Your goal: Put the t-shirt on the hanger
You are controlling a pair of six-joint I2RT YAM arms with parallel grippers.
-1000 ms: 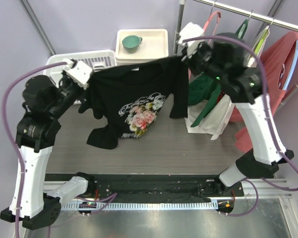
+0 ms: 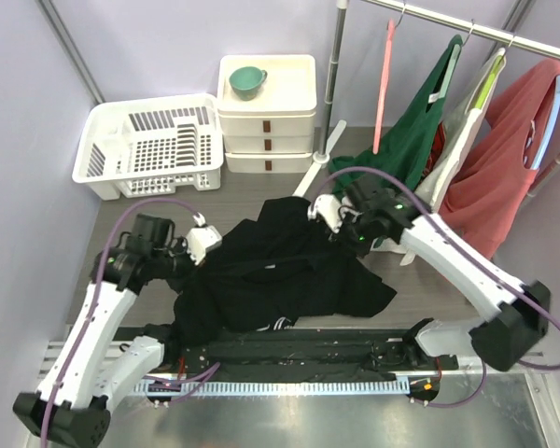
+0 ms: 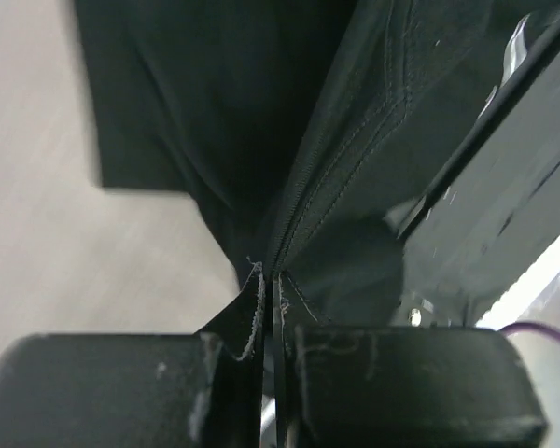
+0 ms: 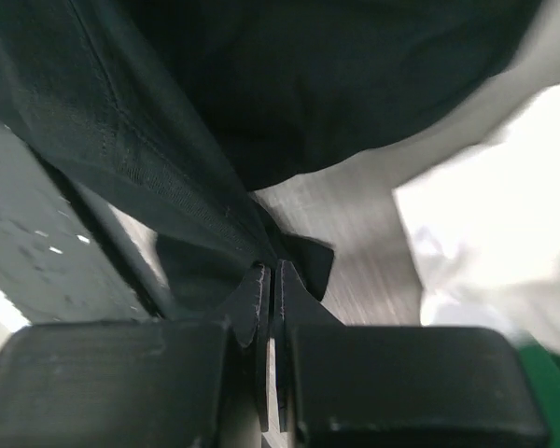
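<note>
A black T-shirt [image 2: 280,289] lies spread over the grey floor near the front edge, only a bit of its white print showing at the shirt's front side. My left gripper [image 2: 191,257] is shut on the shirt's left side; in the left wrist view the hemmed fabric [image 3: 327,159] runs into its fingertips [image 3: 271,280]. My right gripper [image 2: 341,238] is shut on the shirt's right side, the cloth [image 4: 168,159] running into its tips [image 4: 271,271]. A pink hanger [image 2: 385,84] hangs from the rail with no garment on it.
Green, white and red garments [image 2: 490,177] hang on the rail [image 2: 457,23] at the right. A white basket [image 2: 98,163] and a drawer unit [image 2: 261,140] with a green cup [image 2: 247,79] stand at the back.
Both grippers have moved down and toward the front with the shirt, which has gone from held up with its flower print showing to lying on the floor with only a bit of the white print still showing.
</note>
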